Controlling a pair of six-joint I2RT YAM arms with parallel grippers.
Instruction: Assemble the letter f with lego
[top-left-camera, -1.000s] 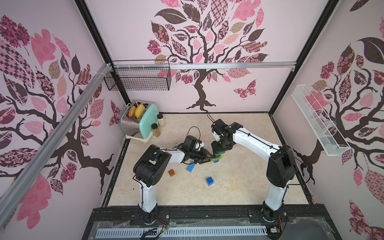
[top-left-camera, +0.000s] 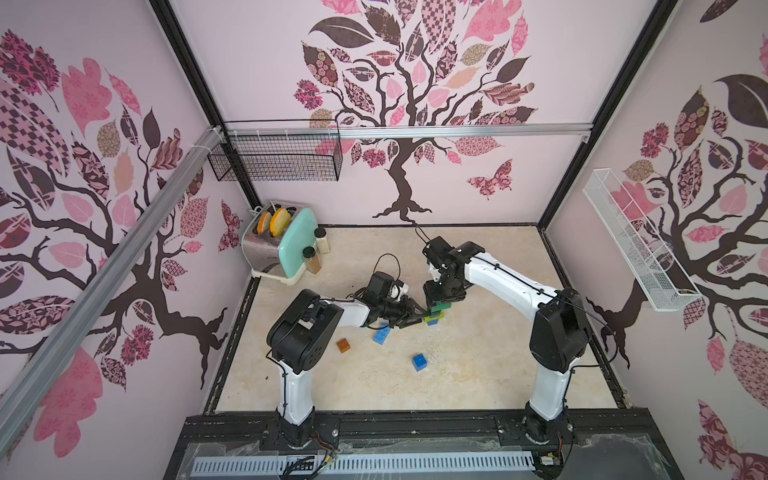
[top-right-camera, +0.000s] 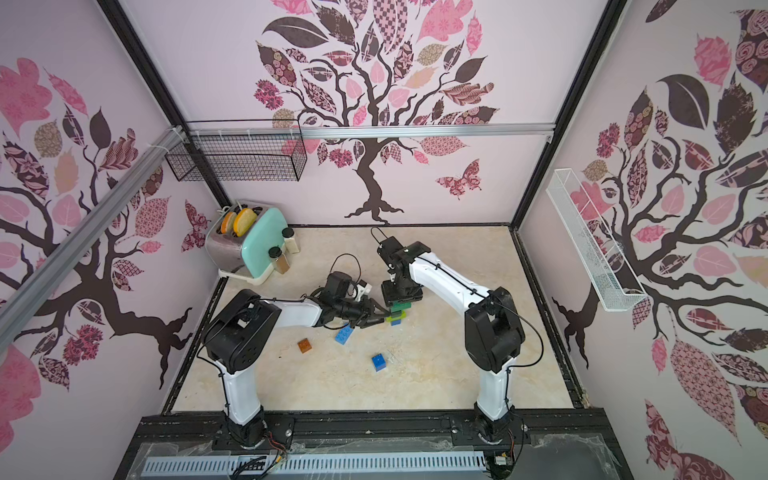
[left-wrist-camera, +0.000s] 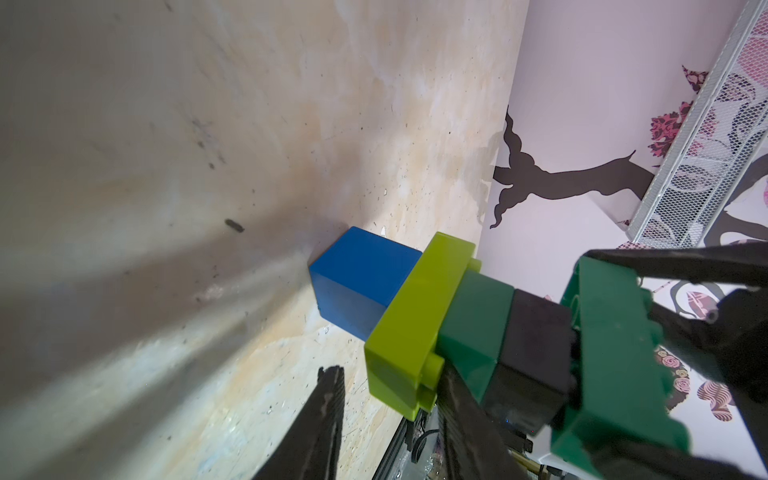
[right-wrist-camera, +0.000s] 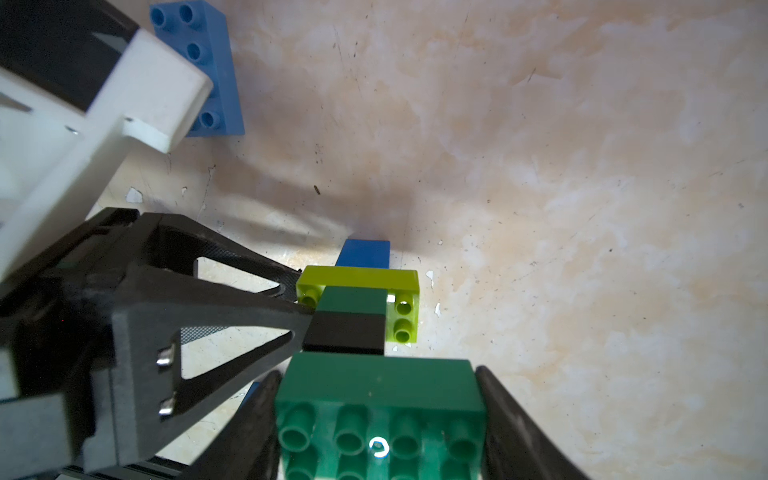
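Observation:
A stack stands at mid-table: a blue brick (left-wrist-camera: 364, 276) at the bottom, then a lime brick (left-wrist-camera: 420, 320), a smaller green brick (left-wrist-camera: 476, 324) and a black brick (left-wrist-camera: 528, 352). My left gripper comes from the left, shut on the stack around the lime brick. Over the stack, my right gripper is shut on a long green brick (right-wrist-camera: 376, 380), one finger at either end. In the left wrist view this brick is right beside the black brick's free end, studs facing away. Whether the two are pressed together I cannot tell.
A long blue brick (top-left-camera: 381, 333) lies under the left forearm. Another blue brick (top-left-camera: 420, 362) and an orange-brown brick (top-left-camera: 343, 345) lie nearer the front. At the back left are a toaster (top-left-camera: 280, 240) and two bottles. The table's right side is clear.

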